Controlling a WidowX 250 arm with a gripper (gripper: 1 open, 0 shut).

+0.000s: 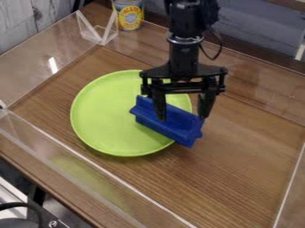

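A blue elongated block (177, 126) lies tilted across the right side of a round green plate (107, 114), overhanging its edge. My black gripper (179, 105) is open and hangs low just over the block, its fingers spread across it. Part of the block is hidden behind the gripper.
A can with a yellow label (128, 14) stands at the back left, near a white strap-like object (95, 25). The wooden table (238, 169) is clear to the right and front. A wall rises along the back.
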